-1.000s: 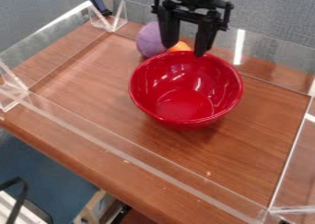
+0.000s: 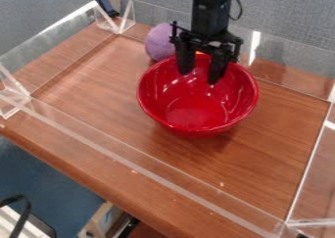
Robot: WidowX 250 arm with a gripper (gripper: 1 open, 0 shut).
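A large red bowl (image 2: 197, 110) sits on the wooden surface, right of centre. My black gripper (image 2: 205, 64) points down over the bowl's back part, its fingertips at about the height of the rim or just inside it as seen from the camera; the fingers stand apart, and I see nothing between them. Behind the bowl at the left is a purple round object (image 2: 161, 41), partly hidden. A bit of orange behind the gripper is mostly hidden.
Clear plastic walls (image 2: 303, 183) border the wooden table (image 2: 98, 129). The left and front right of the surface are clear. A grey wall stands at the back.
My gripper has come down and toward the camera, from above the back objects to over the bowl. The bowl looks about where it was.
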